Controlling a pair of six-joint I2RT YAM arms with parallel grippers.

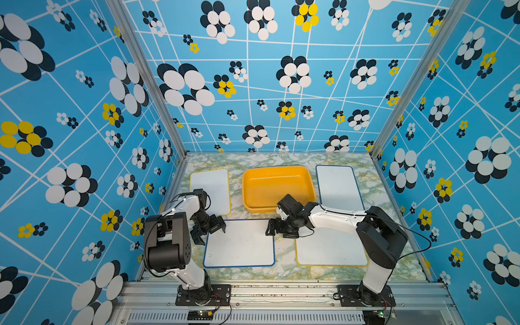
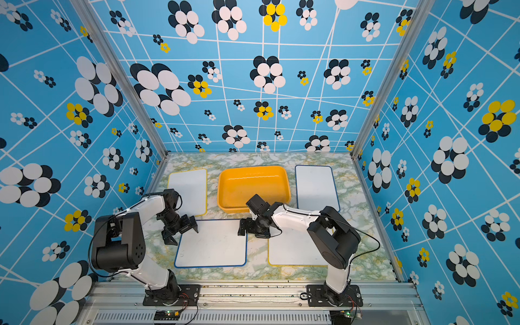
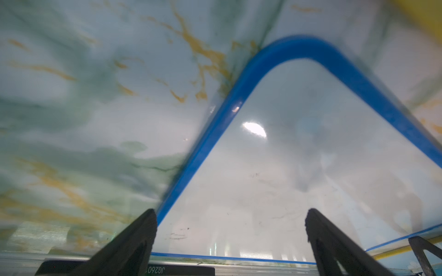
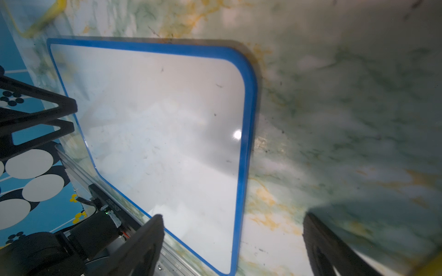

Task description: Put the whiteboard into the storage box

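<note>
A blue-rimmed whiteboard [image 1: 238, 243] lies flat at front centre, below the empty orange storage box [image 1: 278, 187]. My left gripper [image 1: 208, 233] is open over that board's left back corner, which fills much of the left wrist view [image 3: 276, 161]. My right gripper [image 1: 276, 230] hangs at the board's right end, its fingers apart with nothing between them; in the right wrist view the board's right edge [image 4: 244, 147] runs between the fingertips.
A yellow-rimmed board [image 1: 210, 189] lies at back left, a blue-rimmed board [image 1: 338, 184] at back right, and another yellow-rimmed board [image 1: 330, 249] at front right, partly under my right arm.
</note>
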